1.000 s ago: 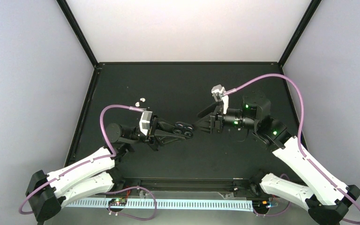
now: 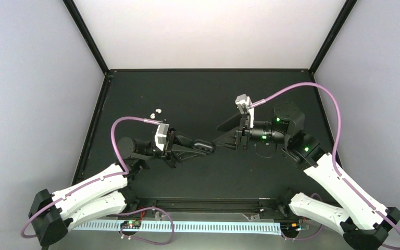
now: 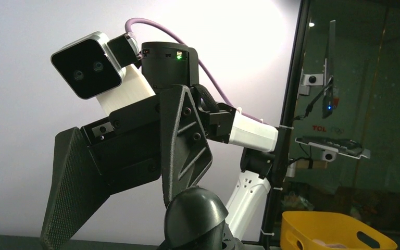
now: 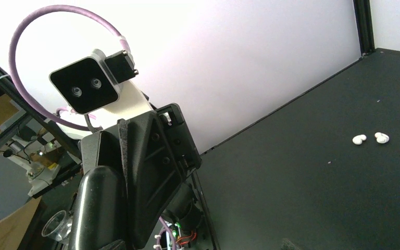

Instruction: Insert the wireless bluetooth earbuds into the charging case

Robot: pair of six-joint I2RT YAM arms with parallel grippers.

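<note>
The black charging case (image 2: 204, 146) is held above the mat, gripped by my left gripper (image 2: 199, 148), which is shut on it. Its rounded lid (image 3: 195, 211) lies over the body; whether it is fully closed I cannot tell. My right gripper (image 2: 223, 133) stands open with nothing between its fingers. One of its fingertips (image 3: 170, 190) is right at the lid, and touching cannot be told from a small gap. Two white earbuds, one (image 4: 359, 139) beside the other (image 4: 382, 137), lie on the mat, behind the left gripper in the top view.
The black mat (image 2: 187, 94) is clear at the back and on the right. White walls (image 2: 219, 31) enclose it. A purple cable (image 2: 120, 125) loops above the left arm, another above the right. Outside stands a yellow basket (image 3: 312, 221).
Two round hollows showed in the case before; now a smooth dark lid covers them. The right gripper's lower finger has swung down, widening its fingers. The left arm and the earbuds have not moved.
</note>
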